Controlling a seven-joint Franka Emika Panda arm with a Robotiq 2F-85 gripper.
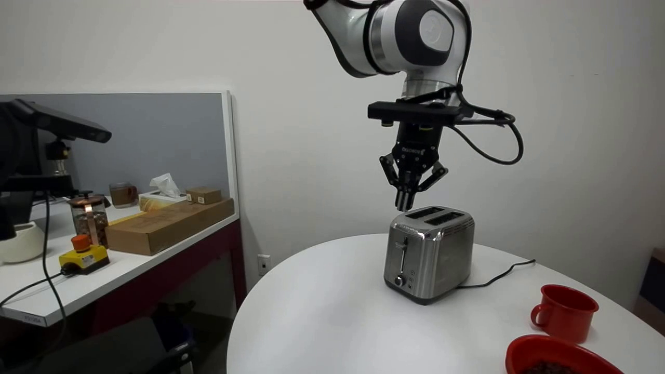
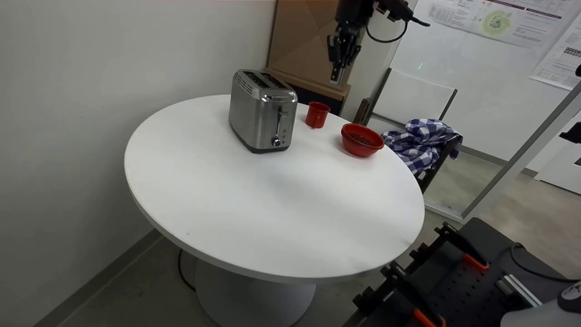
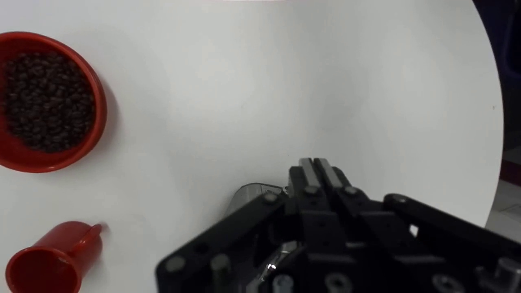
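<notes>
My gripper (image 1: 405, 200) hangs in the air above the table, fingers together and pointing down. In exterior view 2 the gripper (image 2: 336, 77) appears high, to the right of the toaster. The fingertips lie side by side in the wrist view, where the gripper has nothing visible between them. A silver two-slot toaster (image 1: 430, 255) stands upright on the white round table (image 1: 311, 299), its slots empty as far as I can see. From the wrist, the toaster (image 3: 246, 196) is mostly hidden behind the gripper.
A red mug (image 1: 566, 311) and a red bowl (image 3: 93, 141) of dark beans stand on the same side of the table. The toaster's black cord (image 1: 499, 277) trails over the tabletop. Much of the table's surface is bare.
</notes>
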